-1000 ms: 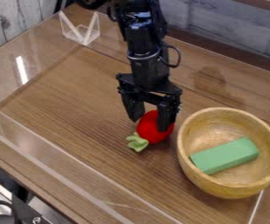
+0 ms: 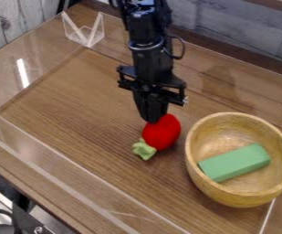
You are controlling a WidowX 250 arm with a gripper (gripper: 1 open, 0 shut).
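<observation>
My black gripper hangs over the middle of the wooden table, just above a red round object with a green top at its lower left. Whether the fingers are open or shut cannot be made out. To the right sits a beige bowl with a green block in it.
The wooden table is mostly clear on the left and at the front. White frame-like items stand at the upper left edge, and a black cable lies at the lower left corner.
My gripper has risen from low over the red object to above it, moving slightly back. The red object stays on the table.
</observation>
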